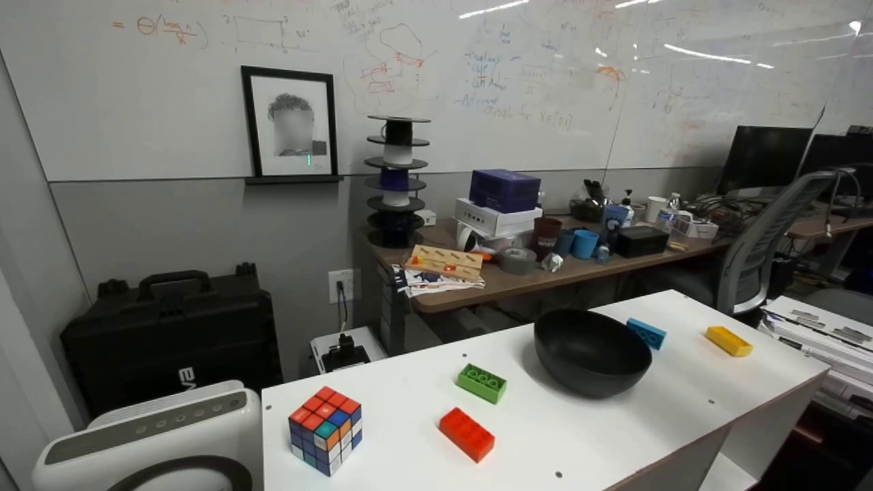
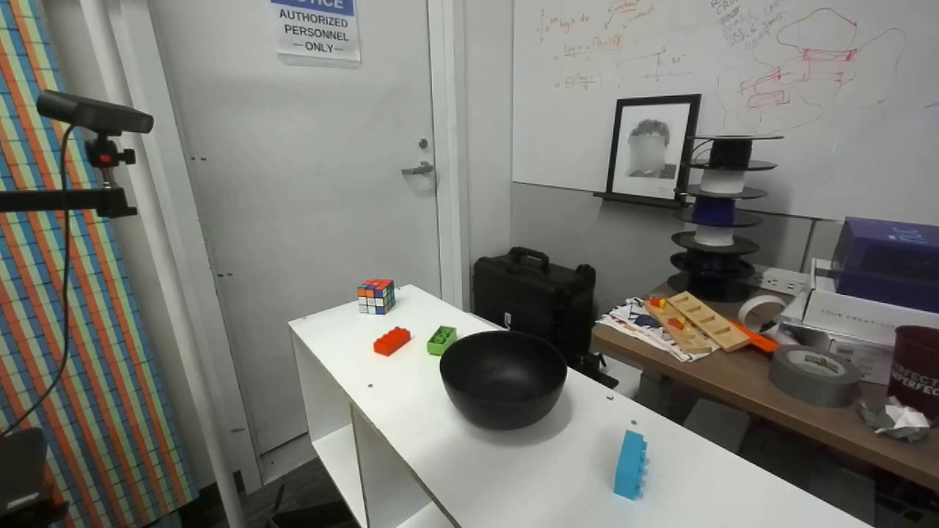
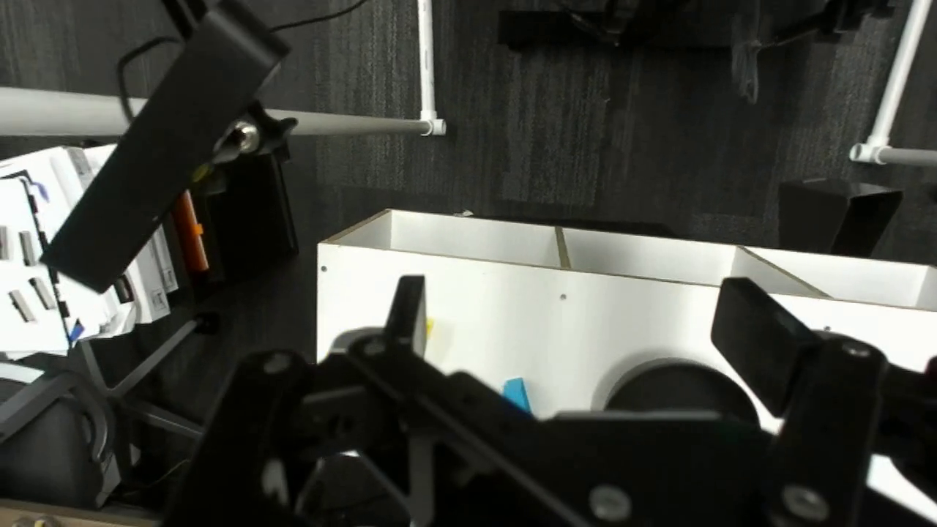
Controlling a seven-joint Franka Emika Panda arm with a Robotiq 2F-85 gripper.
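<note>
My gripper stands open above the white shelf top, nothing between its fingers; neither exterior view shows it. On the white surface sits an empty-looking black bowl (image 1: 590,353). A blue brick (image 2: 630,466) rests on its side near the bowl, and a yellow brick (image 1: 728,341) lies farther out toward the right end. To the other side are a green brick (image 1: 482,383), a red brick (image 1: 467,434) and a Rubik's cube (image 2: 376,296). In the wrist view the bowl (image 3: 683,391) and blue brick (image 3: 517,392) are partly covered by the gripper body.
The white shelf top (image 1: 556,434) is clear between the bricks and along its front edge. Behind it runs a brown desk (image 1: 491,286) with boxes, cups and tape. A black camera on a stand (image 2: 97,114) rises at the left in exterior view 2.
</note>
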